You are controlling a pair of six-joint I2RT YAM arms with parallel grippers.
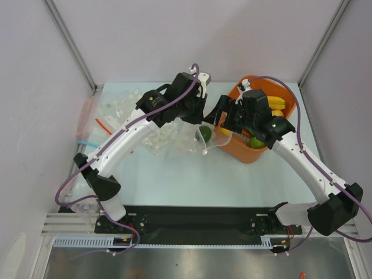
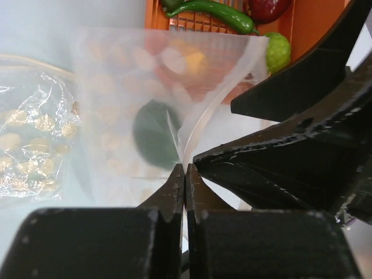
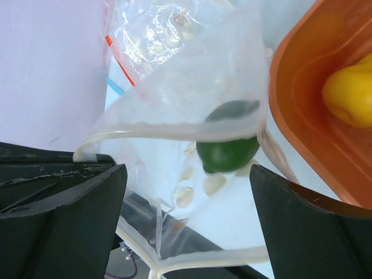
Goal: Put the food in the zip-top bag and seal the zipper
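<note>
The dark green fruit [image 3: 229,145] is inside the clear zip top bag [image 3: 180,107], seen past its parted mouth in the right wrist view. Through the bag's cloudy film [image 2: 107,104] it appears as a dark shape in the left wrist view. My left gripper is shut on one edge of the bag's mouth and holds it up. Just over the opening, my right gripper stands open, its fingers [image 3: 87,215] wide apart with no fruit between them. In the top view the fruit [image 1: 204,133] shows between both grippers.
An orange basket [image 1: 247,152] of produce stands close on the right, holding a yellow fruit [image 3: 351,96] and a green pepper [image 2: 218,13]. Other flat bags [image 2: 35,139] lie to the left. The front of the table [image 1: 180,186] is bare.
</note>
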